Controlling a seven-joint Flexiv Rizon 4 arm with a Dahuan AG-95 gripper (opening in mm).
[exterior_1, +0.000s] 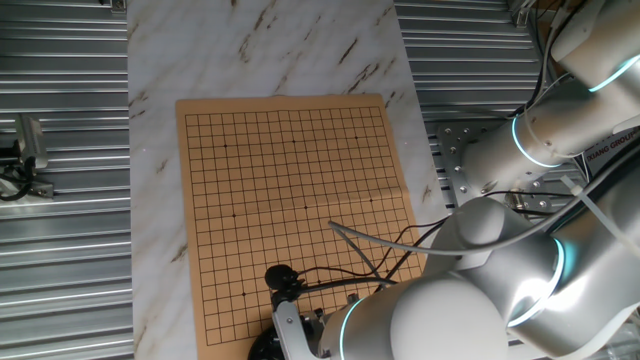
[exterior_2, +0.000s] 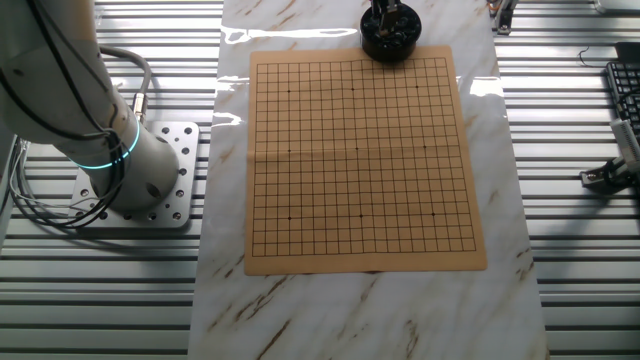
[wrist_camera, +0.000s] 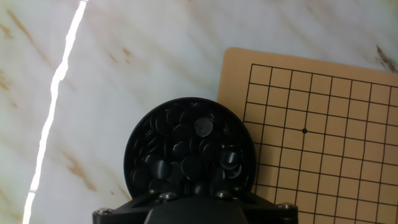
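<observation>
A round black bowl (wrist_camera: 129, 163) filled with glossy black stones (wrist_camera: 180, 149) stands at the edge of the tan grid board (wrist_camera: 235, 74), overlapping its border in the wrist view. From the second exterior view, the bowl (exterior_2: 390, 45) is at the board's far edge, and my gripper (exterior_2: 385, 14) is over it, its tips dark against the dark bowl. Along the bottom of the wrist view, the black gripper covers the near part of the bowl. Whether its fingers are apart or together is not visible, nor is any stone between them.
The grid board (exterior_2: 365, 262) lies flat on a marble-patterned table (exterior_2: 400, 320), with no stones on its visible part. My arm (exterior_1: 450, 310) and its loose cables (exterior_1: 400, 243) hang over the board's near right corner in the first exterior view.
</observation>
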